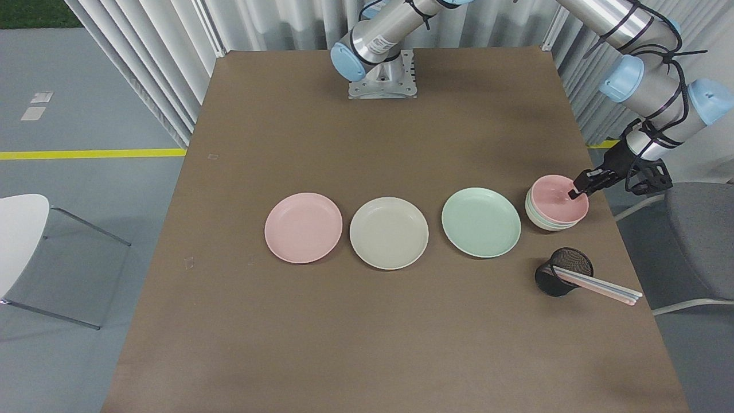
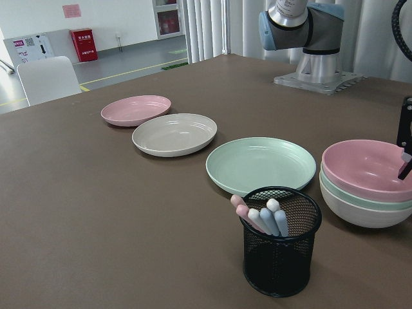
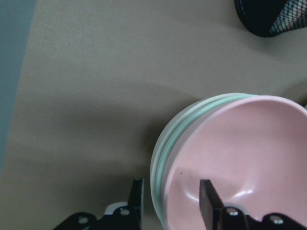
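A pink bowl [image 1: 554, 203] sits nested in mint and white bowls [image 2: 360, 212] at the right of the table. The gripper stands open over the stack's rim; in the wrist view one finger is inside the pink bowl, the other just outside the stack, and whether either touches is unclear. Pink [image 1: 303, 228], white [image 1: 389, 233] and mint [image 1: 481, 222] plates lie in a row left of the bowls.
A black mesh cup [image 2: 277, 264] with several pastel utensils stands in front of the bowls. The table [image 1: 371, 330] is clear across its front, and a robot arm's base stands at its back middle. A grey chair [image 1: 705, 234] is beside the right edge.
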